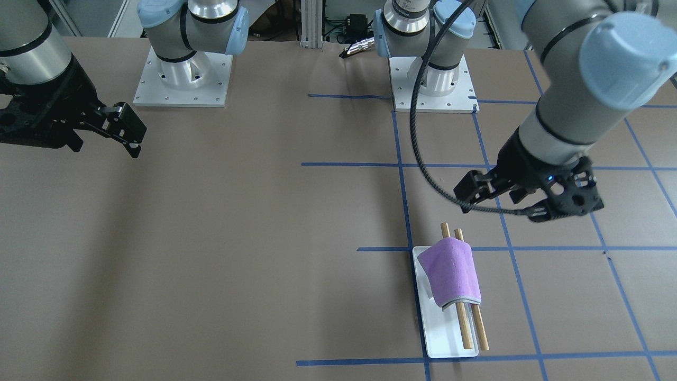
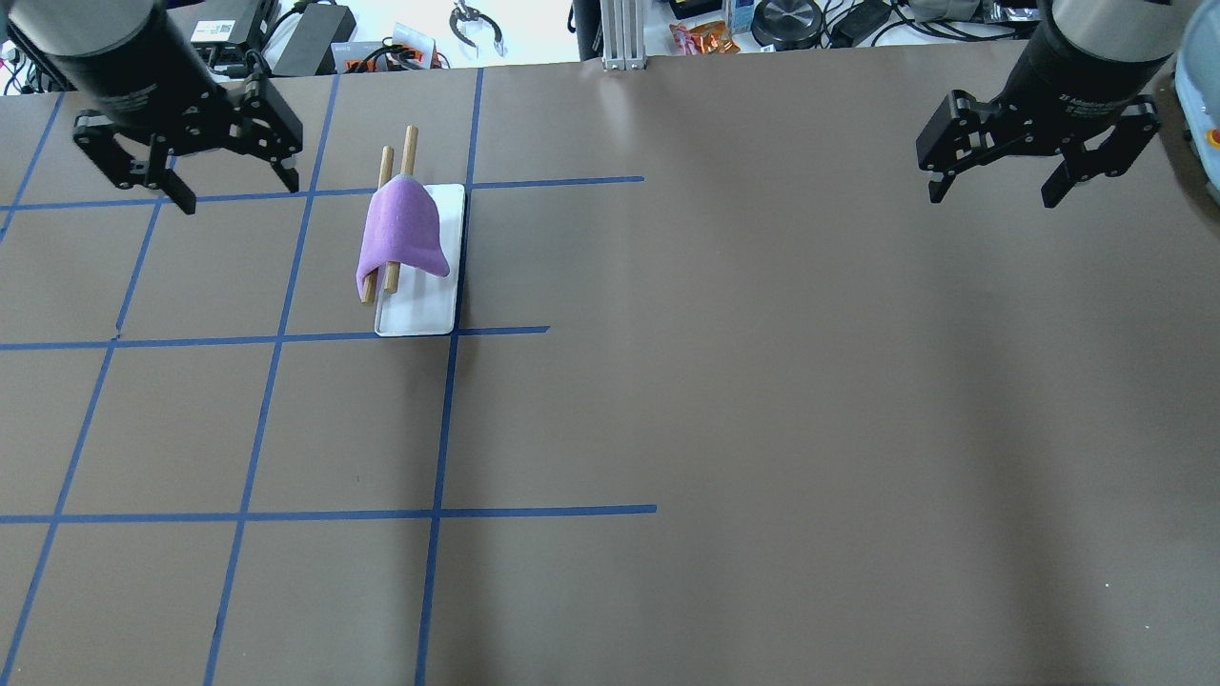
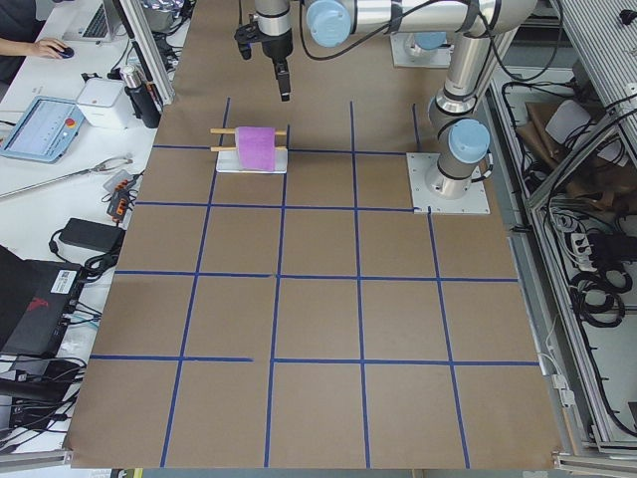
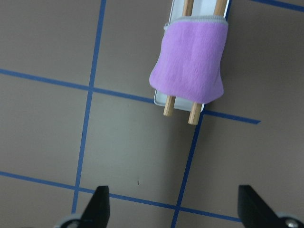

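Note:
A white rectangular tray (image 1: 438, 336) lies on the taped table, with two wooden sticks (image 1: 463, 324) along it. A lilac cloth (image 1: 449, 272) with a grey edge lies draped over both sticks; its nearer edge hangs down beside them. My black gripper (image 2: 188, 170) hangs above and apart from the tray, up and to the left of it in the top view. Its fingers stand wide apart at the bottom corners of the left wrist view, nothing between them.
A second arm with a black gripper (image 2: 1006, 160) stands across the table, still and away from the tray. The middle and near part of the table (image 2: 801, 400) are clear. Equipment and cables line the table edge.

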